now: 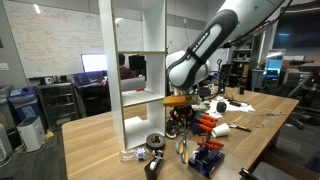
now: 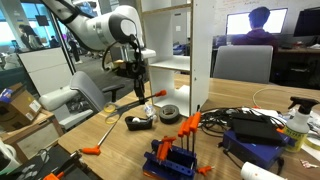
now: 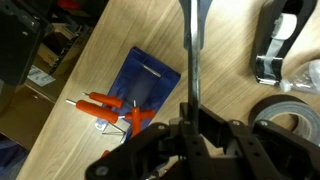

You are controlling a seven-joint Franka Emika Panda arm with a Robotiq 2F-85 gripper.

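Note:
My gripper (image 1: 183, 128) is raised above the table, shut on a long, thin metal tool (image 3: 194, 60). The tool's shiny shaft runs from between the fingers toward the top of the wrist view; its exact kind is hard to tell. In exterior view 2 the gripper (image 2: 140, 96) is above the table, behind and left of the blue rack. That blue rack (image 1: 205, 160) stands on the table close to the gripper, with several red-handled tools (image 2: 186, 128) in it. From the wrist, the rack (image 3: 148, 84) appears left of the held shaft.
A black tape dispenser (image 3: 275, 40) and a dark tape roll (image 1: 155, 142) lie near the white shelf (image 1: 137, 97). An orange-handled tool (image 2: 90, 151) lies on the table. A black case (image 2: 255, 132), cables and a spray bottle (image 2: 298, 122) crowd the other side. Bare table shows at exterior view 1's left.

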